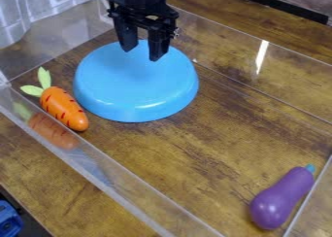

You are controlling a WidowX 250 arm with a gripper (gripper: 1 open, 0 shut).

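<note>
My black gripper (140, 42) hangs over the back part of a round blue disc (136, 87), its two fingers pointing down and apart, with nothing visible between them. An orange toy carrot (62, 107) with a green top lies to the left of the disc, beside the clear wall. A purple toy eggplant (281, 198) lies at the lower right.
Clear walls (123, 183) run along the left and right of the wooden surface (195, 163). A blue object (8, 221) shows at the lower left, outside the wall. The middle and back right of the surface are clear.
</note>
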